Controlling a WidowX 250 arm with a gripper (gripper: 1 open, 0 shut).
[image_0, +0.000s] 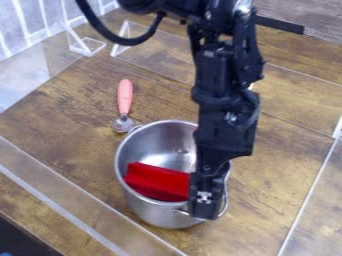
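A steel pot stands on the wooden table, with a red block lying inside it. The black arm comes down from the top to my gripper, which is low at the pot's right side, over its rim and partly hiding it. Whether the fingers are inside or outside the rim is hard to tell. The gap between them is not clearly visible. A scoop with a pink handle lies behind the pot to the left.
Clear plastic stands are at the back left. The wooden table is bare to the left and right of the pot, with transparent strips along its edges.
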